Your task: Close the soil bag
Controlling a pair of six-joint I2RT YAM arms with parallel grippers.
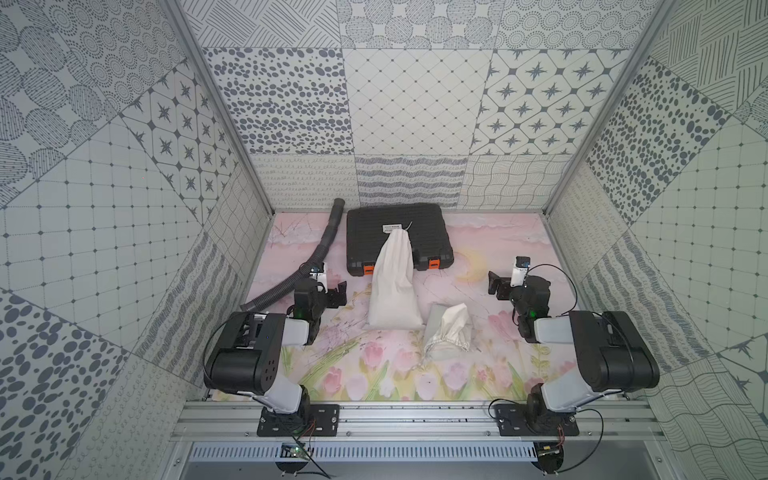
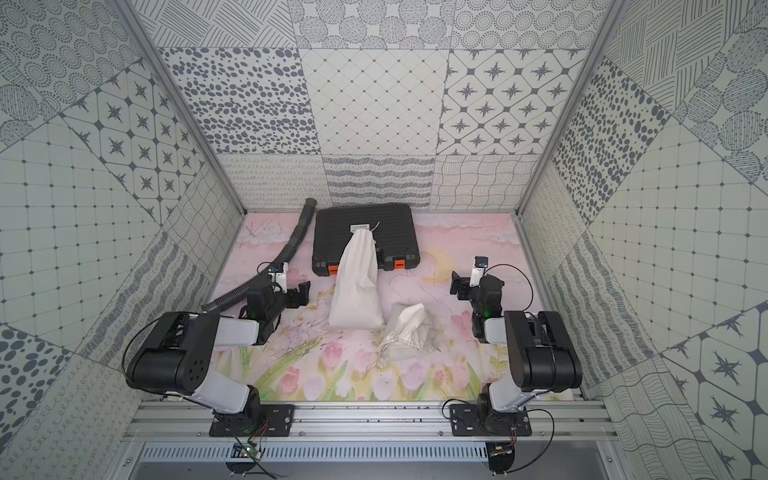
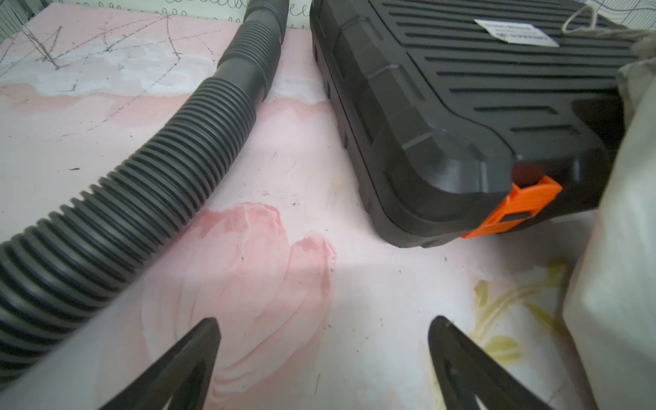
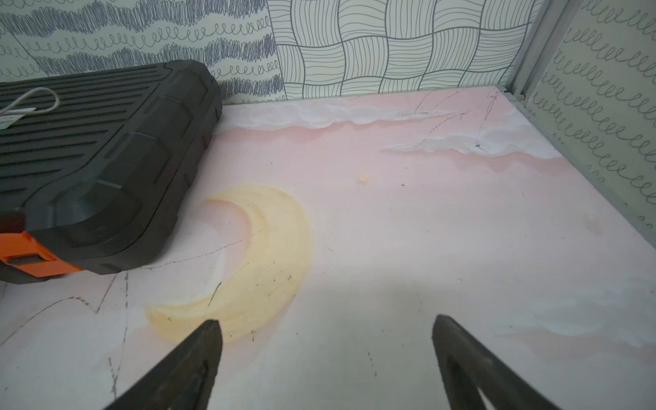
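A tall cream cloth bag stands mid-table, its narrow top leaning back onto a black case. In front of it and to the right lies a smaller pale pouch with a crumpled cloth top. Which of them holds soil cannot be told. My left gripper is open, left of the tall bag and apart from it; the bag's side fills the right edge of the left wrist view. Well right of both bags, my right gripper also stands open, with only bare table between its fingers.
The black case with orange latches lies at the back. A dark ribbed hose runs along the left side, close to my left arm. The table's right side is clear.
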